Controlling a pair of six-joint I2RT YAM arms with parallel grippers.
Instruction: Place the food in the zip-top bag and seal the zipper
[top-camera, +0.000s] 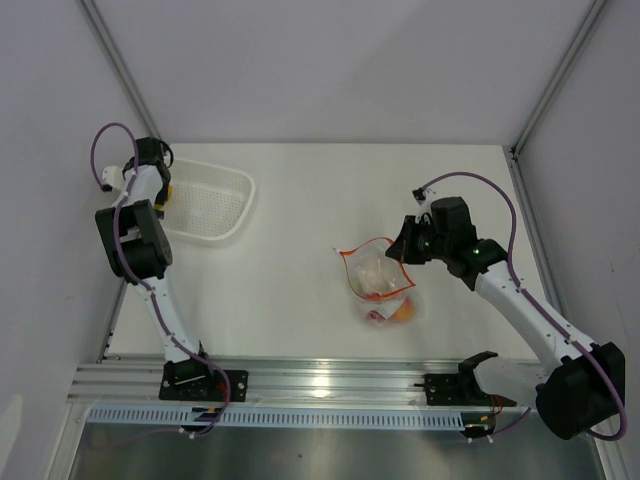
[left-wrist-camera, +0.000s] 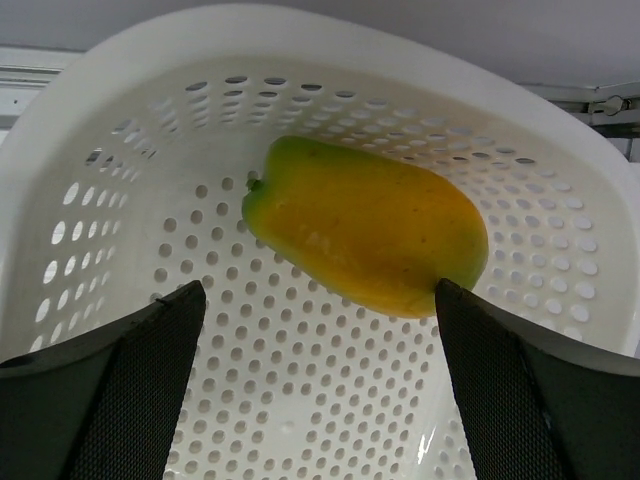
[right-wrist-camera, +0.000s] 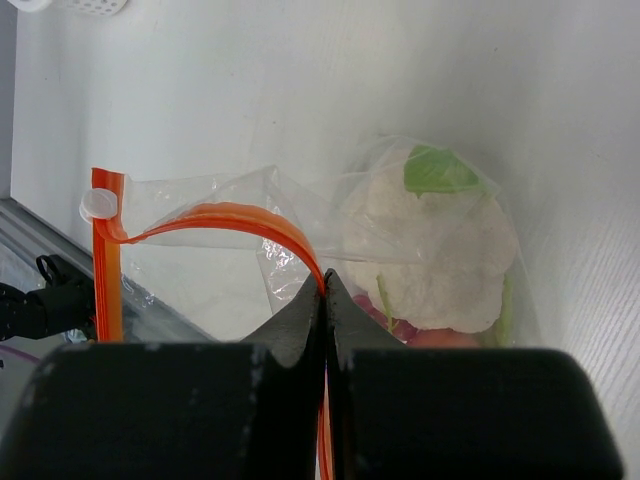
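A yellow-green mango-like fruit (left-wrist-camera: 365, 220) lies in a white perforated basket (top-camera: 215, 195). Over it, my left gripper is open, fingers either side of the fruit's lower part, nothing held. At the right of the table a clear zip bag (top-camera: 375, 275) with orange zipper holds food: a pale item with a green leaf and red pieces (right-wrist-camera: 430, 250). My right gripper is shut on the bag's orange zipper edge, lifting that side.
The white table (top-camera: 300, 200) is clear between basket and bag. A metal rail (top-camera: 320, 370) runs along the front edge; walls bound the left, back and right.
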